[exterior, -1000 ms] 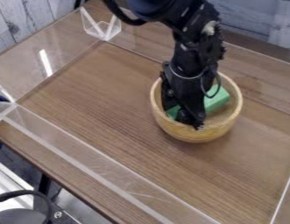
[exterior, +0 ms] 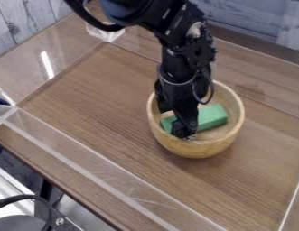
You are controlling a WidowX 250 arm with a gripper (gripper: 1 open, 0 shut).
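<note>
A black robot arm reaches down from the top into a round wooden bowl (exterior: 228, 129) at the centre right of the table. Its gripper (exterior: 178, 117) is at the bowl's left part, over a green block (exterior: 210, 117) lying inside. The fingertips are dark and overlap one another, so whether they are apart or hold anything is hard to tell.
The wooden table (exterior: 91, 117) is clear to the left and in front of the bowl. Clear strips run along its edges. A black cable or fixture (exterior: 25, 217) sits at the lower left, and a pale panelled wall stands behind.
The gripper has moved slightly down in the view and left. The bowl has shifted a little left and down, and the green block shows lower in it, less covered by the gripper.
</note>
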